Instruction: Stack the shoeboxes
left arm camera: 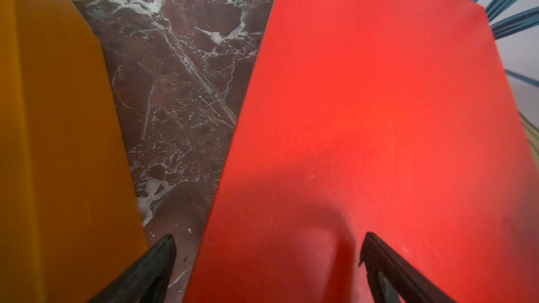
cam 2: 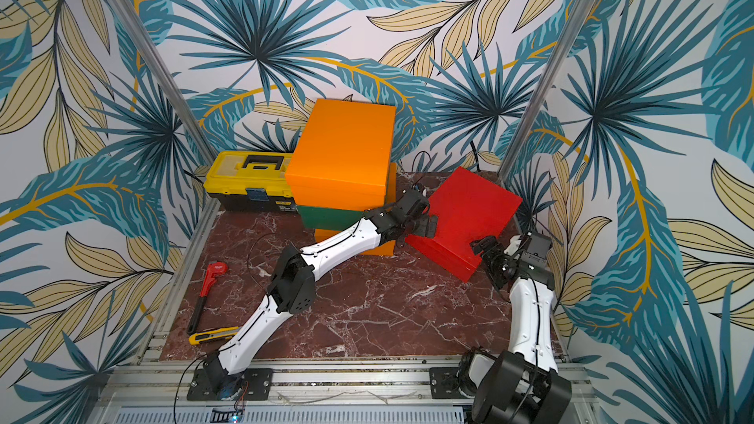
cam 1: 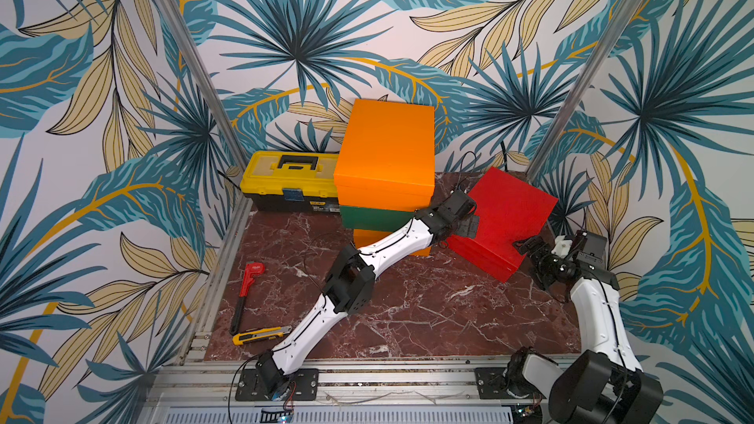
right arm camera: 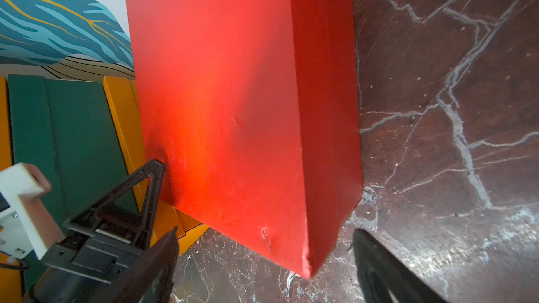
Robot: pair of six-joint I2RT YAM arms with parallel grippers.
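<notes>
A red shoebox (cam 1: 506, 212) rests at an angle on the right side of the table. To its left rises a stack: a large orange box (cam 1: 386, 141) on top, a green box (cam 1: 377, 216) beneath it, and another orange box (cam 1: 366, 238) at the bottom. My left gripper is open at the red box's left edge, one finger over the gap beside the box and the other over its lid. At the red box's near right corner, my right gripper is apart-jawed, its fingers on either side of the corner in the right wrist view; contact is unclear.
A yellow-and-black toolbox (cam 1: 289, 176) stands against the stack's left side. A black-handled red wrench (cam 1: 246, 290) and a yellow utility knife (cam 1: 261, 334) lie at the left. The front middle of the marble table (cam 1: 440, 314) is bare.
</notes>
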